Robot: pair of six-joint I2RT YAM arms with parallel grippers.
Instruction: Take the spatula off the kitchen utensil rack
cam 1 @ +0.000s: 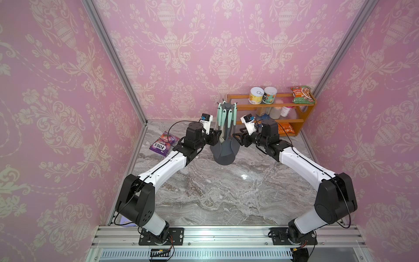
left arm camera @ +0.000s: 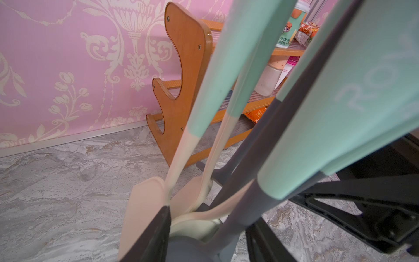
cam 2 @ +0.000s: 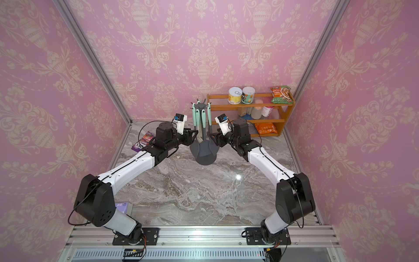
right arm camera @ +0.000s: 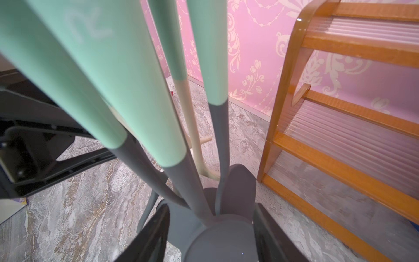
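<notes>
The utensil rack (cam 1: 224, 155) stands mid-table with mint-handled grey and cream utensils hanging from it. A grey turner head (cam 2: 205, 157) faces the front. My left gripper is at the rack's left among the lower shafts, fingers apart, with utensil shafts and heads beyond the fingertips; whether any lies between them is unclear. My right gripper is at the rack's right side, open, pointed at a grey utensil head and the shafts above it.
A wooden shelf (right arm camera: 340, 152) with cans and packets stands at the back right, close to the rack. A purple package (cam 1: 161, 146) lies at the left. The front of the table is clear except for a purple box at the left corner.
</notes>
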